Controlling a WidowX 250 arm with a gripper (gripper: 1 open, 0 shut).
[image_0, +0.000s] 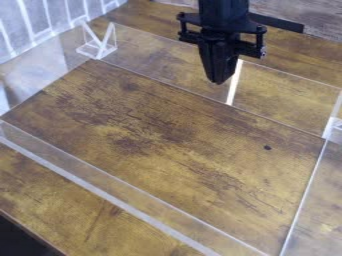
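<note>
My black gripper (217, 72) hangs at the top centre of the camera view, over the back part of a clear-walled enclosure on a wooden surface. Its narrow tip points down and looks shut, with nothing visible in it. A pale vertical strip (234, 84) stands just behind and right of it at the back wall.
The wooden floor (154, 150) inside the clear walls is bare apart from a small dark spot at the right. A clear bracket (98, 45) sits at the back left corner. A pale grey-and-white brick wall (27, 22) lines the upper left edge.
</note>
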